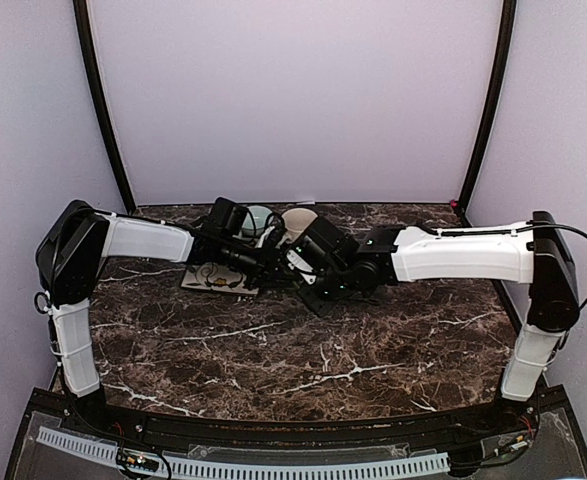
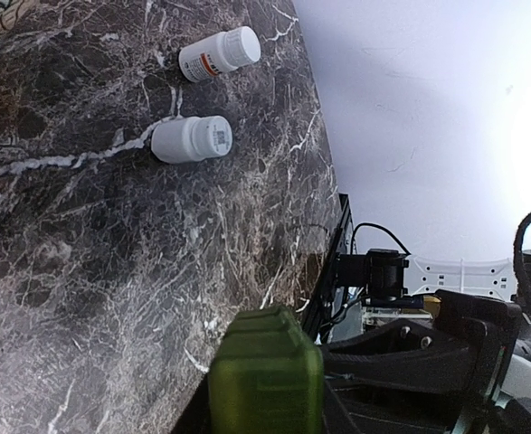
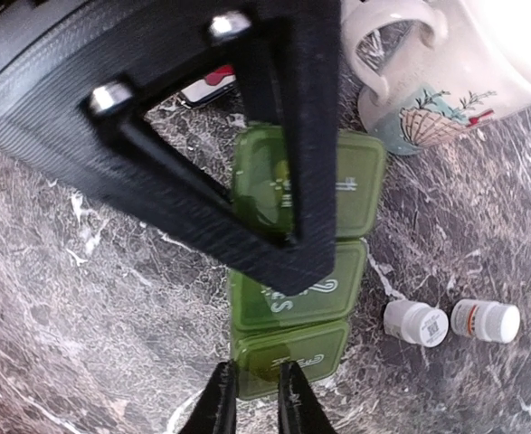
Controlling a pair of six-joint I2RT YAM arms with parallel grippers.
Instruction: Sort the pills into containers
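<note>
A green pill box with several lidded compartments hangs at mid-table, with my left gripper [image 1: 281, 272] shut on it; the box fills the lower middle of the left wrist view. My right gripper is at the box's end compartment, its fingertips close together at the lower edge of the right wrist view; whether they touch the lid is unclear. Two white pill bottles, one plain [image 2: 191, 139] and one with an orange label [image 2: 218, 54], lie or stand on the marble table beyond the box.
A pale mug [image 3: 437, 86] and a light blue bowl [image 1: 256, 216] stand at the back. A light patterned board [image 1: 213, 282] lies under the left arm. The front of the table [image 1: 293, 360] is clear.
</note>
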